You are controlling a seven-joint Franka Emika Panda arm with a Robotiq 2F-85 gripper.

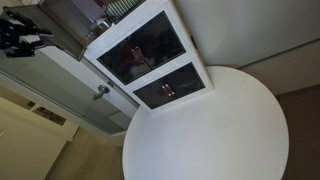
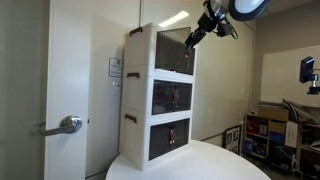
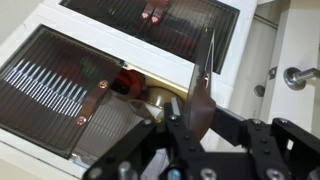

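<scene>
A white cabinet with stacked dark-windowed compartments stands on a round white table. Seen from the wrist, the top compartment's left door is closed. Its right door is swung outward, almost edge-on, with a reddish-brown handle part between my gripper's fingers. Through the opening a dark red item and a clear, glass-like item show inside. High at the front of the cabinet, the gripper appears at the upper door's edge. The exact contact is hidden by the fingers.
A room door with a metal handle stands left of the cabinet. The lower compartments' doors are closed. The tabletop in front is bare. Shelves with boxes stand farther back on the right.
</scene>
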